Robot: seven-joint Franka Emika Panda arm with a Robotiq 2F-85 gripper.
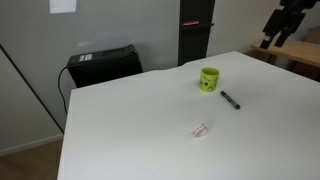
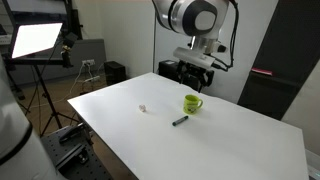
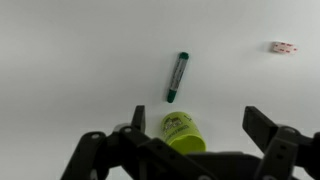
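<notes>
On the white table lies a dark green marker point(image 1: 230, 100), close to a lime-green mug point(image 1: 209, 79) that stands upright. In the wrist view the marker point(image 3: 177, 78) is in the middle, with the mug point(image 3: 182, 132) just below it, partly covered by my gripper's body. A small white and red item point(image 3: 284, 47) lies apart at the upper right of that view. High over the table, at the upper right of exterior view 1, my gripper point(image 1: 278, 36) is open with nothing between its fingers. It touches none of these things.
Bare white table point(image 1: 130, 130) surrounds the objects on most sides. Behind its far edge stands a black box-shaped device point(image 1: 105, 65) with a cable. A wooden bench point(image 1: 300, 52) is beyond the table at the right.
</notes>
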